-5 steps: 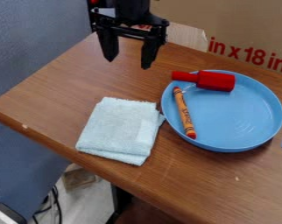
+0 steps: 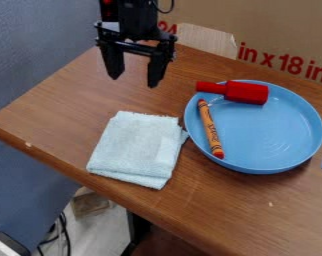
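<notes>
My gripper [image 2: 134, 66], black, hangs above the back left of the wooden table, fingers apart with nothing visible between them. In front of and below it lies a folded pale blue cloth [image 2: 132, 150]. To the right is a blue plate [image 2: 271, 135] holding a red rolling-pin-like object [image 2: 244, 91] at its back and an orange crayon [image 2: 211, 130] lying along its left side.
The wooden table [image 2: 64, 115] has free room at its back left. Its left and front edges drop to the floor, where cables show. A cardboard box [image 2: 284, 40] stands behind the table at the right.
My gripper has shifted a little to the left and slightly downward. The cloth, plate and objects on it have not moved.
</notes>
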